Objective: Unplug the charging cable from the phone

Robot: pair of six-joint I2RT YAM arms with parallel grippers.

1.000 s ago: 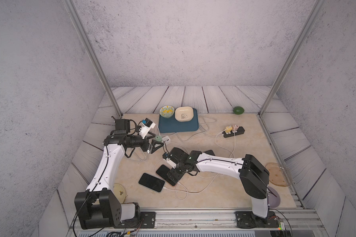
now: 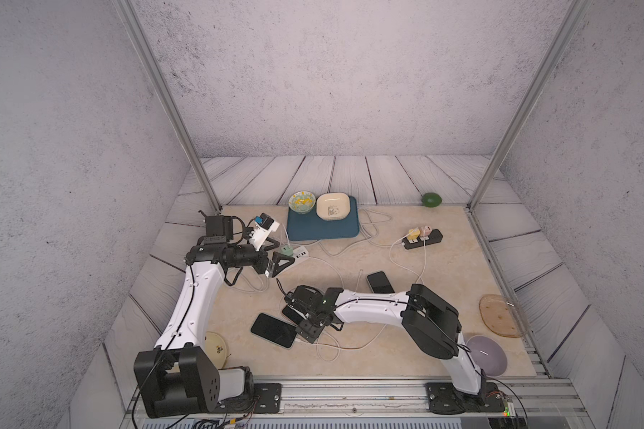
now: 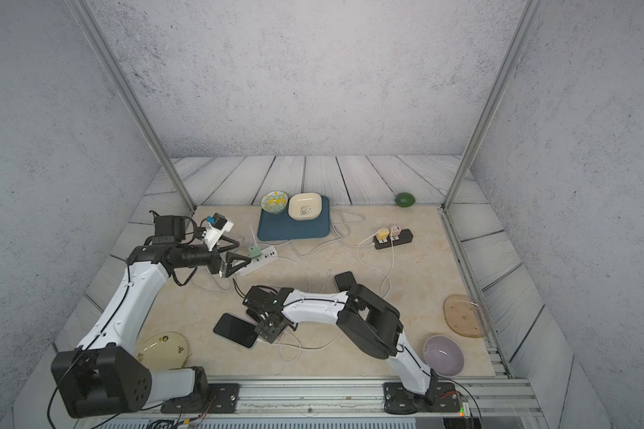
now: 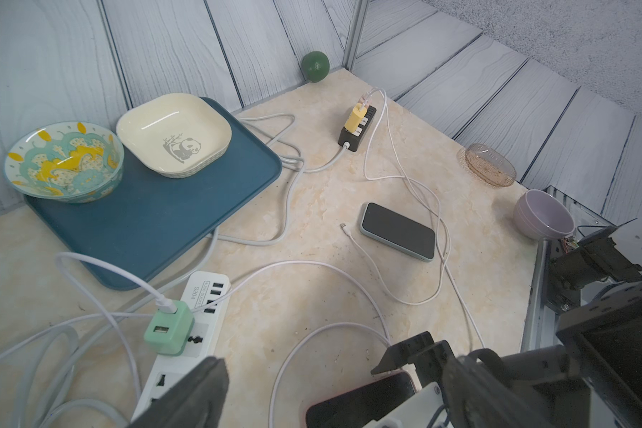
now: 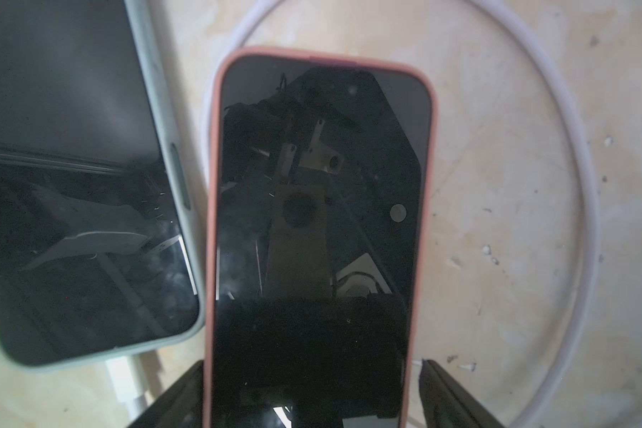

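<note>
In the right wrist view a pink-edged phone [image 5: 321,214] lies flat, with dark fingers [image 5: 453,399] of my right gripper apart on either side of it; contact cannot be told. That phone's lower end is out of view. Left of it, a grey-edged phone [image 5: 71,235] has a white cable plug [image 5: 125,378] at its bottom edge. A third phone [image 4: 398,229] lies in the left wrist view, beside a loose cable end [image 4: 344,228]. My left gripper [image 2: 285,251] stands open near the green charger [image 4: 169,328], holding nothing.
A white power strip [image 4: 203,303] and a black one [image 2: 423,240] carry chargers. Behind are a blue tray [image 2: 322,232] with two bowls and a green fruit [image 2: 431,199]. Cables loop across the table. A purple bowl [image 2: 488,356] stands front right.
My right arm has moved left and toward the table's front, covering more of the pink-edged phone and uncovering the third phone. My left arm has barely moved.
</note>
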